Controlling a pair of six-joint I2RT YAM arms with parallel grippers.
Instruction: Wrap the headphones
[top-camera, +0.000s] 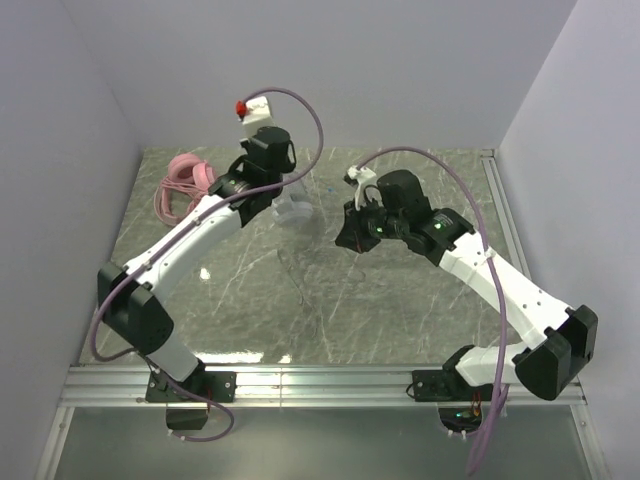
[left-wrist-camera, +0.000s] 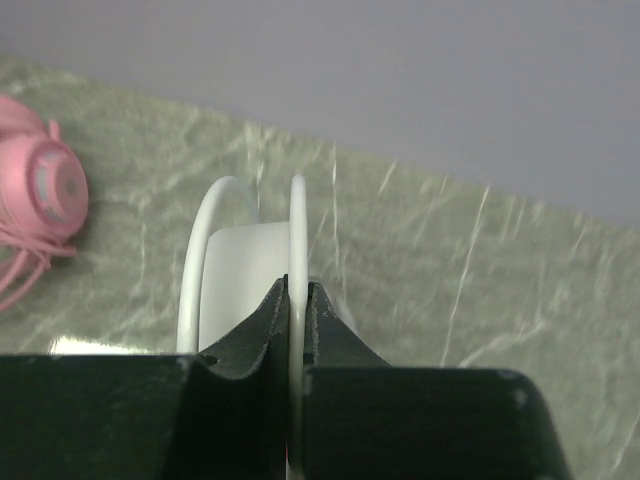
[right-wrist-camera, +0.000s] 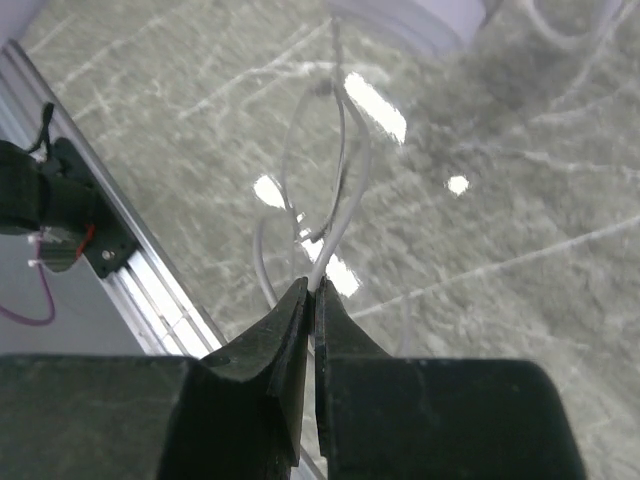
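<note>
White headphones (top-camera: 293, 205) hang below my left gripper (top-camera: 288, 166) in the top view, over the back middle of the table. In the left wrist view, that gripper is shut on their white band (left-wrist-camera: 298, 240), which rises from between its fingers. My right gripper (top-camera: 348, 248) is to the right of the headphones and nearer the front. Seen from the right wrist, it (right-wrist-camera: 314, 292) is shut on a thin white cable (right-wrist-camera: 352, 205). This cable loops upward toward the headphones (right-wrist-camera: 425, 22). How much is wound around them cannot be seen.
Pink headphones (top-camera: 185, 178) with their bundled pink cable lie at the back left. Purple hoses (top-camera: 420, 152) arch along both arms. The marble-patterned table (top-camera: 250, 310) is otherwise clear, with a metal rail (top-camera: 330, 380) along its front.
</note>
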